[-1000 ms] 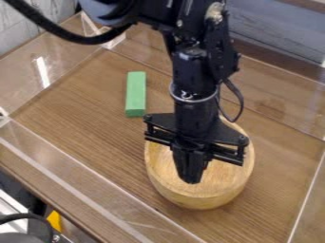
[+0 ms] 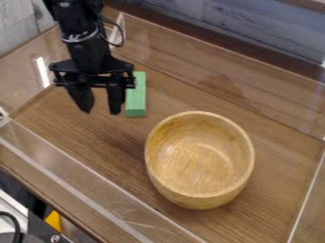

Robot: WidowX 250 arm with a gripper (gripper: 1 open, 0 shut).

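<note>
My black gripper (image 2: 94, 100) hangs over the wooden floor at the upper left, just left of a green block (image 2: 136, 87) lying flat. Whether its fingers are open or shut is hard to tell; nothing clear shows between them. An empty tan bowl (image 2: 200, 190) sits at the lower right, apart from the gripper.
The wooden surface (image 2: 254, 76) is clear at the upper right and around the bowl. A dark cable and a small yellow object (image 2: 53, 220) lie at the lower left edge.
My gripper has moved from over the bowl up and to the left, beside the green block. The bowl now stands uncovered.
</note>
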